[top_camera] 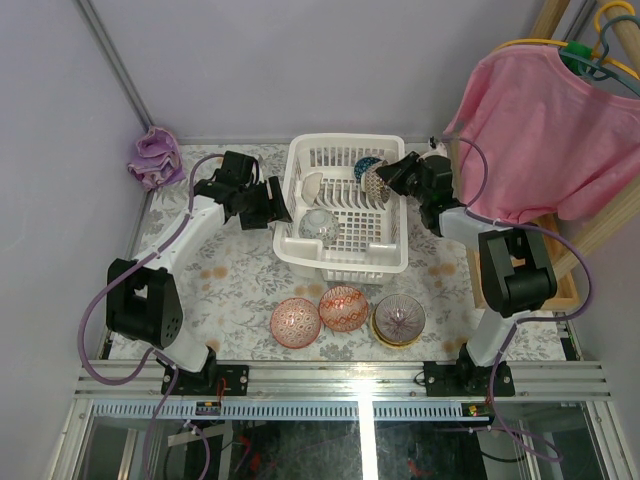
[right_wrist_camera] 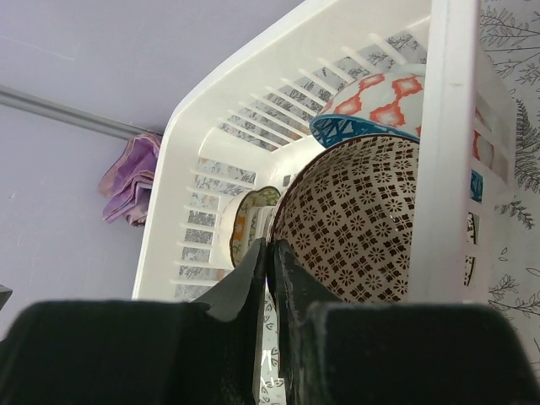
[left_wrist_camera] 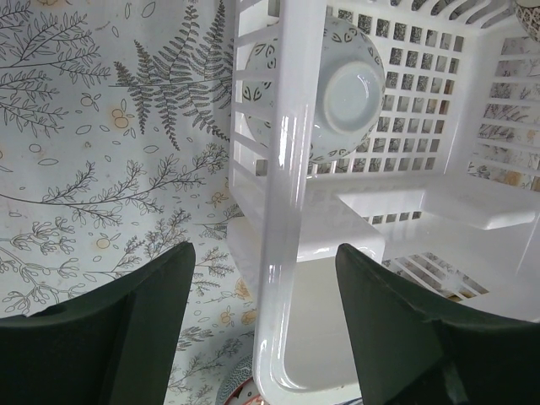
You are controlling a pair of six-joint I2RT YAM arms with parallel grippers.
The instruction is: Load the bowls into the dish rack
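The white dish rack stands mid-table. My right gripper is shut on the rim of a brown-patterned bowl at the rack's right side. Behind it sit a red-and-blue patterned bowl and a green-edged bowl. A pale bowl lies bottom-up inside the rack. My left gripper is open over the rack's left edge. At the front lie two red-patterned bowls and a grey bowl on a yellow-rimmed one.
A pink shirt hangs over a wooden frame at right. A purple cloth sits at the back left. The table left of the rack is clear.
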